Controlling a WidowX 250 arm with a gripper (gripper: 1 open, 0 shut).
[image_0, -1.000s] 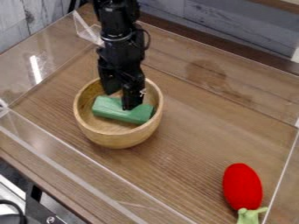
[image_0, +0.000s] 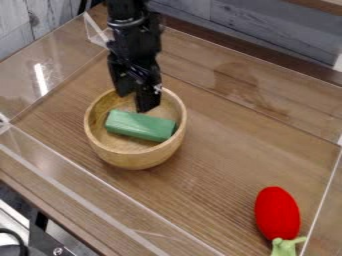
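A round wooden bowl (image_0: 134, 156) sits left of centre on the wooden table, holding a green block (image_0: 139, 126) that lies tilted across its middle. My black gripper (image_0: 136, 98) is over the back part of the bowl, above and behind the green block; it is open, and the block shows clear of it.
A red object with a pale green top (image_0: 277, 212) lies at the front right. The right side of the table (image_0: 241, 110) is mostly clear. Wall panels border the back, and black cable shows at the lower left corner.
My gripper has risen and moved back and slightly left, away from the green block, which is now more uncovered and has stayed in place.
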